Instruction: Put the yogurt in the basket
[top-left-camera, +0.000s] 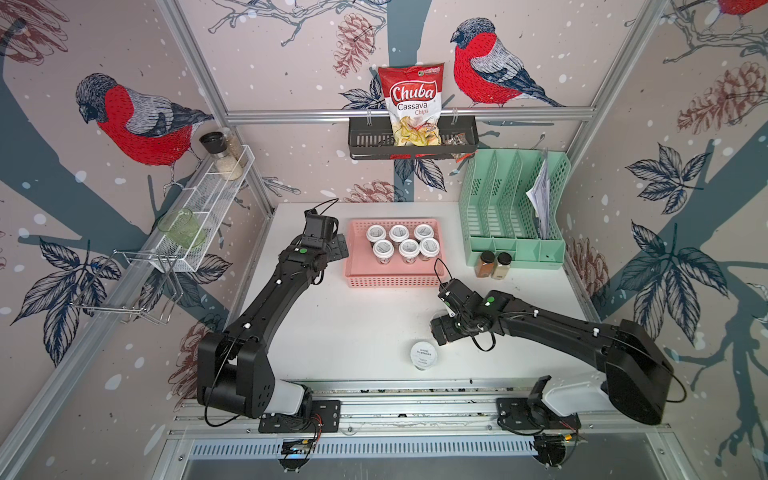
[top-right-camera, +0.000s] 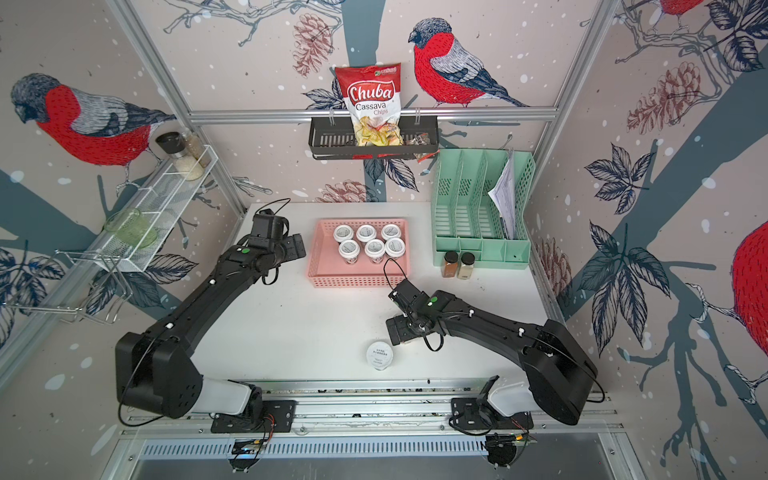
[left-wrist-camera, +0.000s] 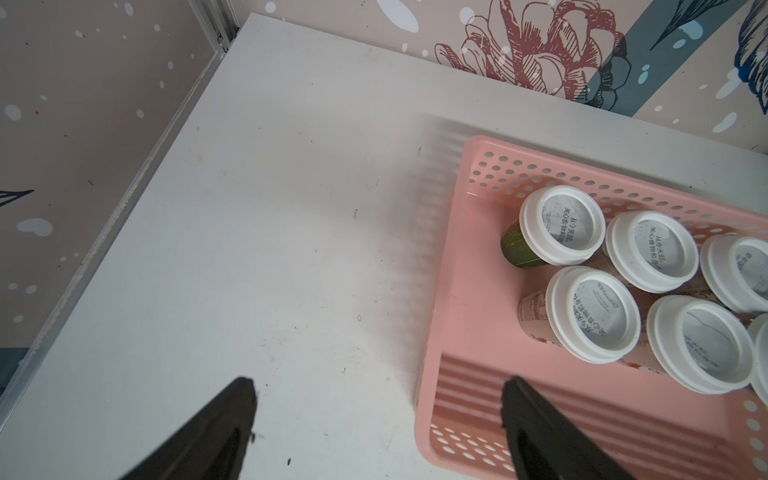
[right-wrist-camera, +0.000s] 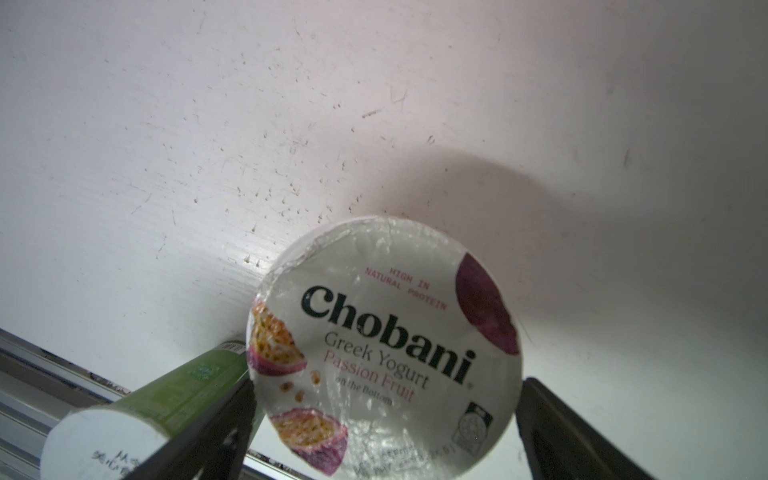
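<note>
In the right wrist view the yogurt cup (right-wrist-camera: 384, 344), labelled Chobani passion fruit, stands upright on the table. My right gripper is open over it, one finger on either side of its lid; from above, the arm hides most of the cup. The pink basket (top-left-camera: 392, 281) lies farther back and holds several small white-lidded cups (left-wrist-camera: 596, 314). To the left of the basket, my left gripper hangs open and empty, with the basket's left wall showing between its fingers.
A green tub with a white lid (top-left-camera: 423, 354) stands just left of the yogurt. Two spice jars (top-left-camera: 493, 265) sit before the green file rack (top-left-camera: 512, 251). The front left of the table is bare.
</note>
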